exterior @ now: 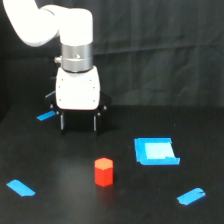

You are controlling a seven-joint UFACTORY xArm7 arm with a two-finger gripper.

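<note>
A red block (104,172) with a hexagonal outline stands on the black table in the front middle. To its right and farther back lies a small blue tray (172,160) with a white inside, which looks empty. My white arm comes down from the upper left, and its gripper (80,121) hangs open behind and to the left of the red block. Two dark fingers (97,121) stand wide apart, with nothing visible between them. The gripper is clear of both the block and the tray.
Flat blue strips lie at the front left (21,188), at the front right (191,196) and at the back left (46,115). A dark curtain (160,60) closes off the back. Much of the black tabletop (60,160) is bare.
</note>
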